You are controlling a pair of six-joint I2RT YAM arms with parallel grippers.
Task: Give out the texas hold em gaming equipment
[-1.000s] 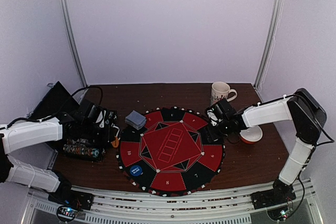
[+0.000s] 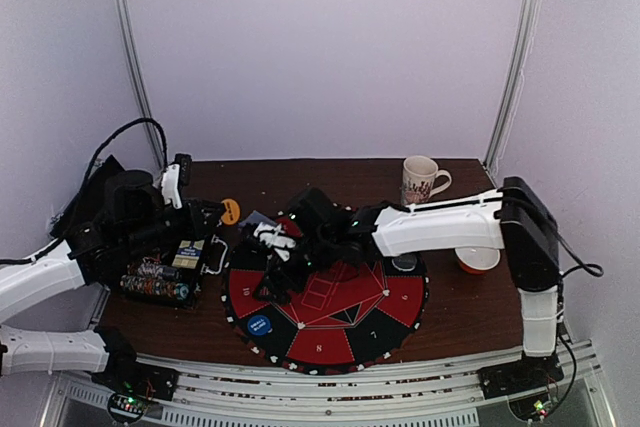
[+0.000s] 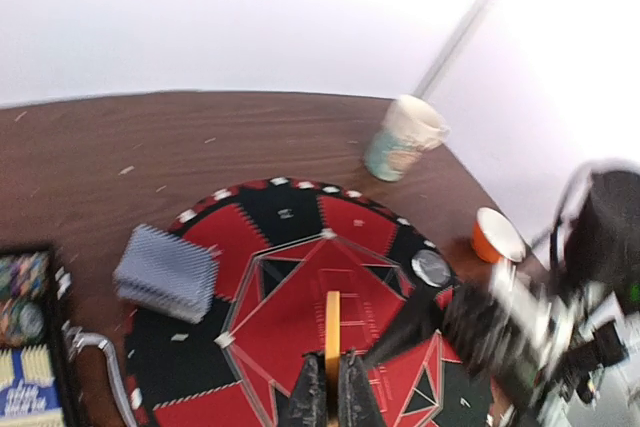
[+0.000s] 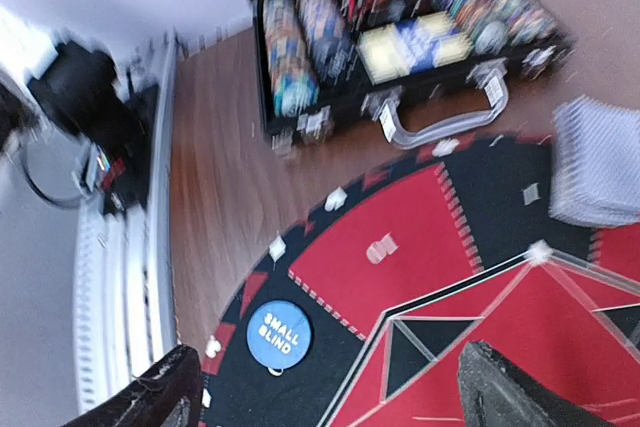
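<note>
My left gripper is shut on an orange disc [image 2: 230, 211], held edge-on in the left wrist view, above the case of chips at the left. My right gripper stands open over the left half of the red-and-black round mat [image 2: 320, 342], reaching across it toward the blue SMALL BLIND disc [image 4: 279, 333], which lies near the mat's edge. A grey-blue card stack [image 3: 166, 273] sits at the mat's back left. A silver disc [image 3: 431, 268] lies on the mat's right side.
A mug [image 2: 419, 177] stands at the back right, and a white-and-orange bowl [image 3: 498, 235] is right of the mat. The back of the wooden table has free room. The right arm spans much of the mat.
My right arm has swung leftward across the mat from the right side. My left gripper has risen from beside the mat's left edge with the orange disc.
</note>
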